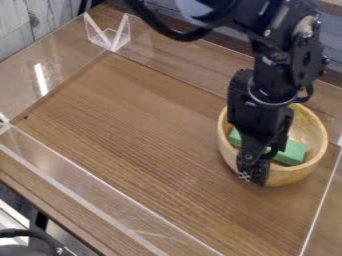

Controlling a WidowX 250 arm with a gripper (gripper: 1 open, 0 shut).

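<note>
A round yellow-tan bowl (310, 130) sits at the right of the table, with a green block (289, 152) inside it. My black gripper (261, 160) is over and inside the bowl, covering much of the block. Its fingers reach down around the block's left part; whether they touch or hold it is unclear.
The wooden table (114, 130) is clear across its middle and left. A clear plastic holder (110, 32) stands at the back left. Dark cables lie at the lower left edge.
</note>
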